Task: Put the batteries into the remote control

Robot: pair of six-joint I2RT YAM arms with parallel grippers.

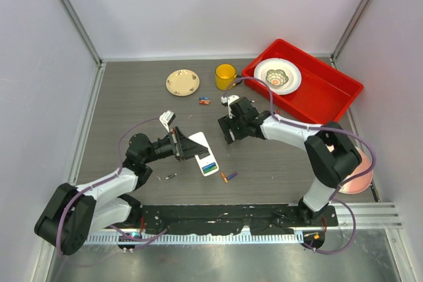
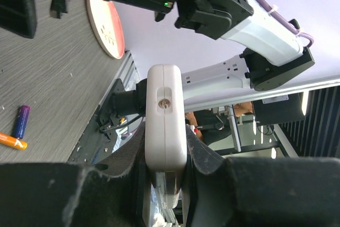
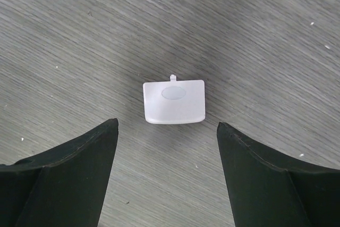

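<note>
My left gripper (image 1: 185,149) is shut on the white remote (image 1: 205,158), which shows green and blue at one end in the top view and fills the middle of the left wrist view. My right gripper (image 1: 227,128) is open over the table; in the right wrist view a small white piece with a tab, likely the battery cover (image 3: 174,102), lies between and just beyond its fingertips. An orange battery (image 2: 11,141) and a blue battery (image 2: 21,122) lie in front of the arms.
A red bin (image 1: 338,86) with plates is at back right, a yellow mug (image 1: 223,74) and plate (image 1: 182,82) at the back. A pink plate (image 1: 360,180) is at right. Small loose items lie on the table.
</note>
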